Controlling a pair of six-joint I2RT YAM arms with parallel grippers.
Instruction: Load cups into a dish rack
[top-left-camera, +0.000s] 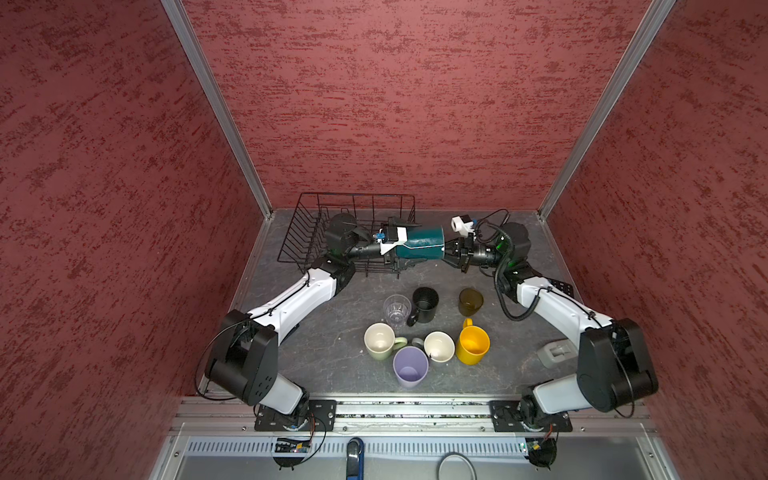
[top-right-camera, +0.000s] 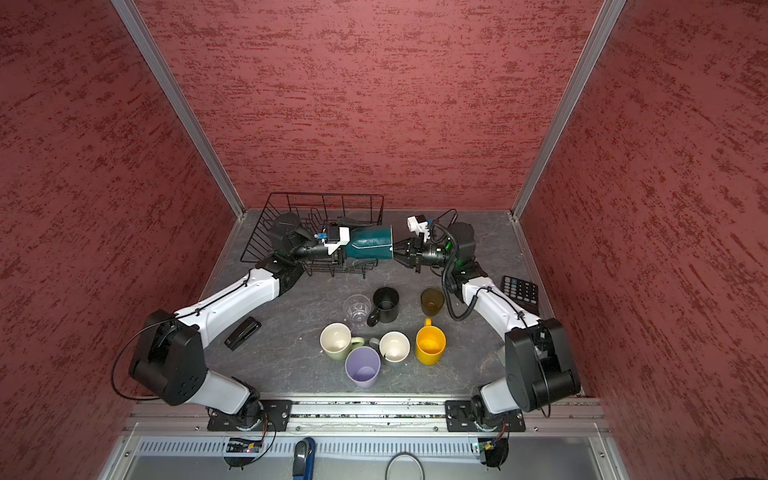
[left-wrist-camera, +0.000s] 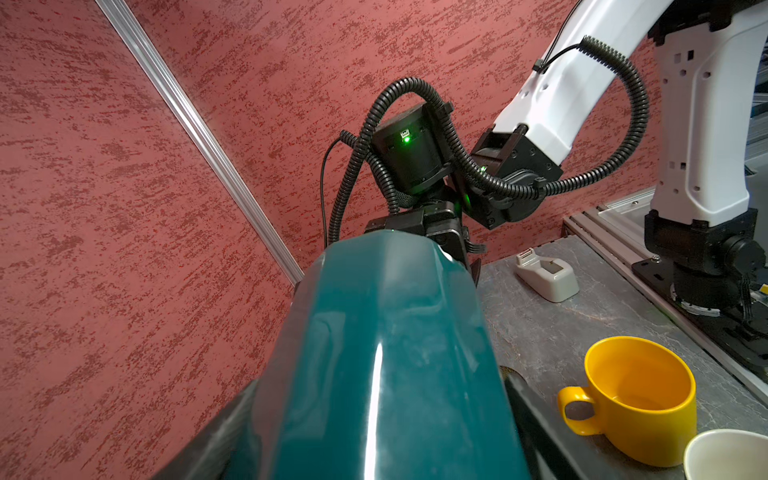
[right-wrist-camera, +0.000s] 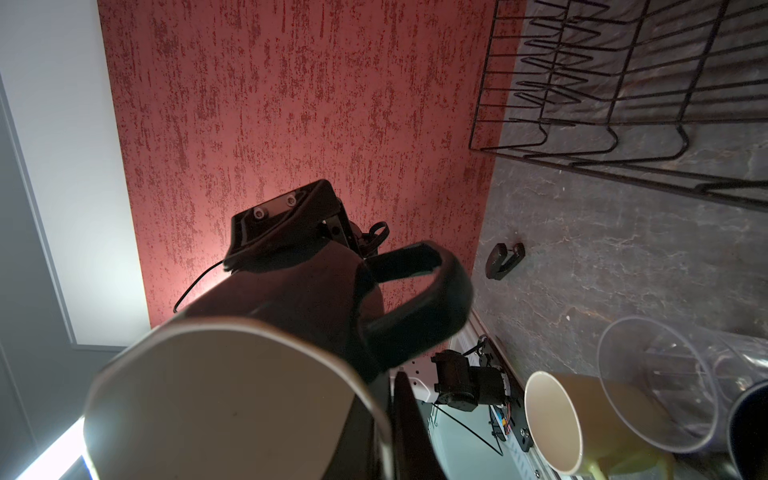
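A teal mug (top-left-camera: 424, 243) is held on its side in the air between my two grippers, by the front right of the black wire dish rack (top-left-camera: 360, 193). My right gripper (top-left-camera: 453, 253) is shut on its rim; in the right wrist view the pale inside (right-wrist-camera: 224, 408) faces the camera and the handle (right-wrist-camera: 424, 312) sticks out right. From the base end comes my left gripper (top-left-camera: 405, 244), open, its blurred fingers (left-wrist-camera: 552, 432) on either side of the mug. Whether they touch it cannot be told. The left arm partly covers the rack.
Cups stand in front: clear glass (top-left-camera: 397, 310), black mug (top-left-camera: 425, 304), brown glass (top-left-camera: 470, 301), cream mug (top-left-camera: 379, 341), purple cup (top-left-camera: 410, 365), white cup (top-left-camera: 439, 348), yellow mug (top-left-camera: 473, 345). A black object (top-right-camera: 242, 333) lies left. Table between it and the cups is clear.
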